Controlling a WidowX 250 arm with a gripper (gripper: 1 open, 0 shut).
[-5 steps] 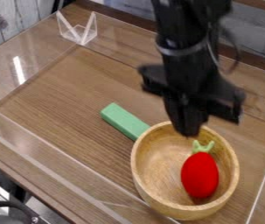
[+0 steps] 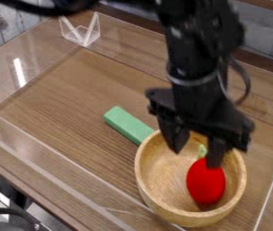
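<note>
My dark gripper [image 2: 201,135] hangs over a wooden bowl [image 2: 153,185] at the lower right, open, its two fingers spread above the bowl's back part. In the bowl lies a red oval object [image 2: 206,183], with a small green tip partly showing behind it. A green block [image 2: 128,124] lies on the table just outside the bowl, to its left.
The wooden table [image 2: 57,126] is clear on the left. A white wire-like object [image 2: 81,29] stands at the back left near the edge. Dark cables lie at the bottom left corner.
The gripper has come lower and a little toward the front, over the bowl. The bowl, red object and green block have not visibly moved.
</note>
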